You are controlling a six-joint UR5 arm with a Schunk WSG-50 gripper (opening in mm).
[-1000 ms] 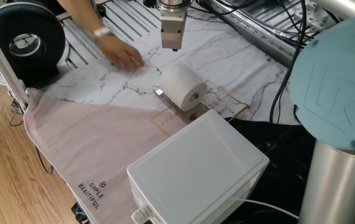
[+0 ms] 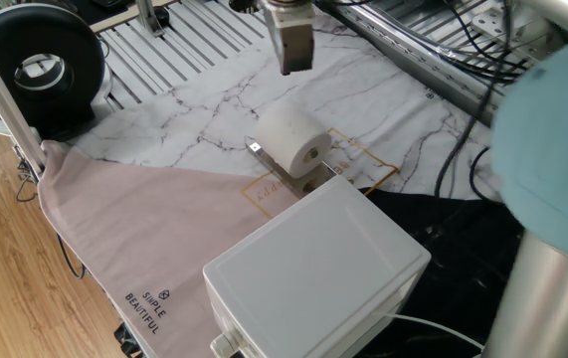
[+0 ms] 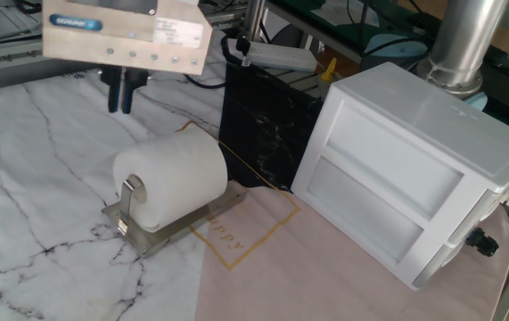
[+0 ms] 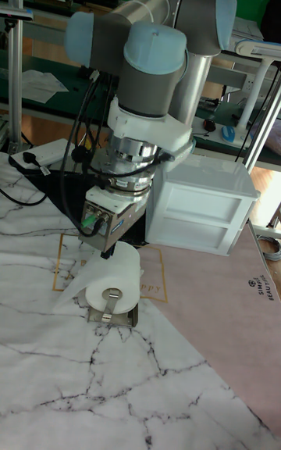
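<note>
A white paper roll (image 3: 176, 176) lies on its side on a metal holder (image 3: 151, 241), whose upright arm reaches the roll's core. In the third exterior view the roll (image 4: 123, 273) shows a loose sheet hanging off its left side. My gripper (image 3: 122, 109) hangs above and behind the roll in the second exterior view, clear of it. Its two dark fingers point down close together, and nothing shows between them. From the first exterior view, the gripper (image 2: 285, 72) appears beyond the roll (image 2: 294, 137), with its fingers barely visible.
A white drawer box (image 2: 318, 268) stands close to the holder. Pink cloth (image 2: 154, 209) and marbled cloth (image 2: 184, 129) cover the table. A black spool (image 2: 45, 65) sits at the far left corner. Cables (image 2: 463, 129) hang near the arm. Marbled cloth left of the roll is free.
A person's hand over the marbled cloth has left the view. My gripper has shifted slightly right and upward, and the blue arm joint has swung right.
</note>
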